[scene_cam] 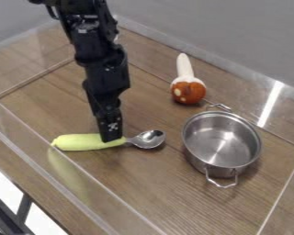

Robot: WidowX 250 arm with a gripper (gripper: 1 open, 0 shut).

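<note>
The black gripper (109,129) points straight down at the handle of a spoon with a pale yellow-green handle (76,142) and a metal bowl (149,139), lying on the wooden table. Its fingertips are at or just above the handle near where it meets the metal. Whether the fingers are open or shut around it is unclear.
A steel pot (220,138) with two handles stands at the right. Behind it lies a white-handled item with an orange-brown head (187,88). Pale walls border the table at back and left; the middle and front right (150,193) are bare wood.
</note>
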